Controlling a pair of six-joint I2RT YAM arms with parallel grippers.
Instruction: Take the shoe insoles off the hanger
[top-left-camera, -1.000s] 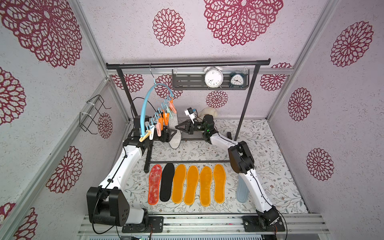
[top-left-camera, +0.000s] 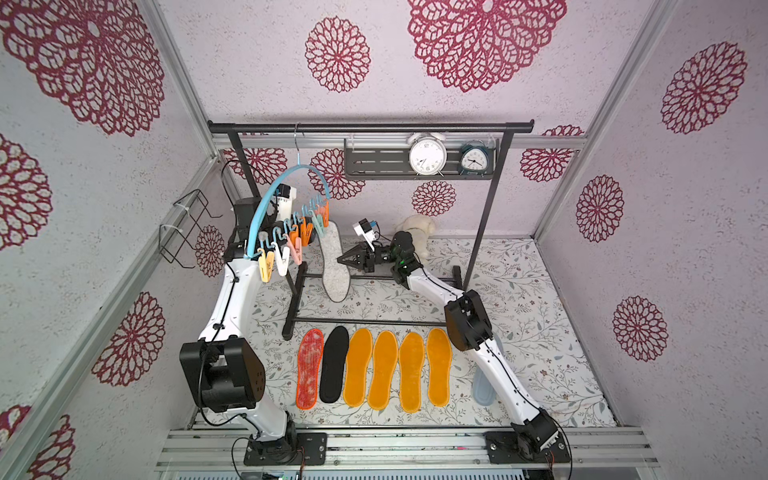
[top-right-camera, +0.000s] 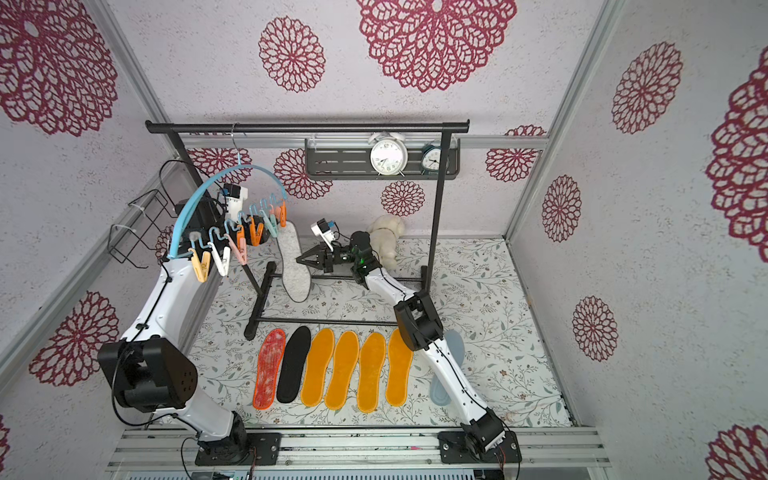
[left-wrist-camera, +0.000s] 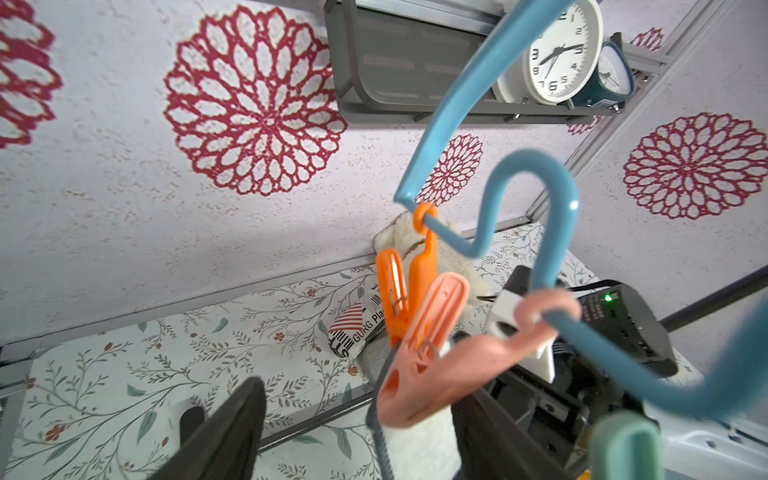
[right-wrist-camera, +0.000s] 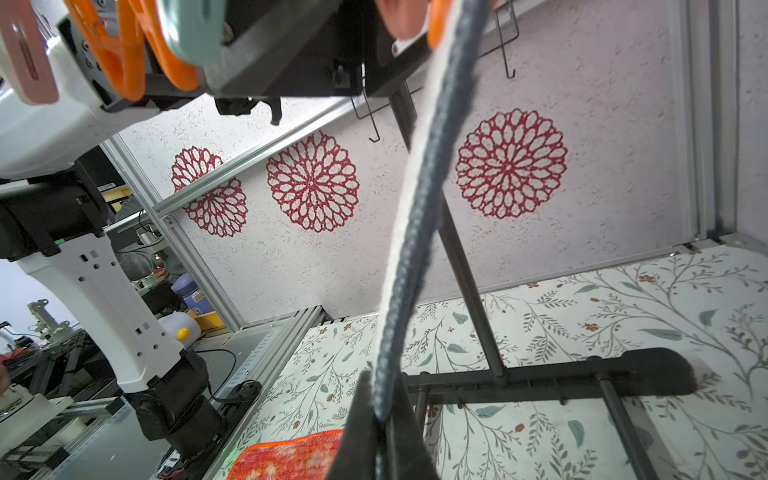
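A grey insole (top-left-camera: 336, 272) is held up by my right gripper at the far end of the blue hanger (top-left-camera: 260, 209), its top by the orange and green clips (top-left-camera: 322, 214). In the right wrist view its edge (right-wrist-camera: 416, 248) runs down between my right gripper's fingers; that gripper is shut on the insole's edge. My left gripper stands open behind the hanger's clips, partly hidden in the top views. In the left wrist view a pink clip (left-wrist-camera: 424, 376) hangs close in front of its fingers, with the insole (left-wrist-camera: 424, 448) beyond.
Red (top-left-camera: 309, 368), black (top-left-camera: 334, 364) and several orange insoles (top-left-camera: 384, 369) lie in a row at the front. A blue insole (top-left-camera: 483, 385) lies under the right arm. The rack's rail (top-left-camera: 368, 128) spans above; the table's right side is clear.
The hanger has swung left and turned, spreading its clips into view. The left arm drew back. The right gripper moved slightly left and to the front beside the insole.
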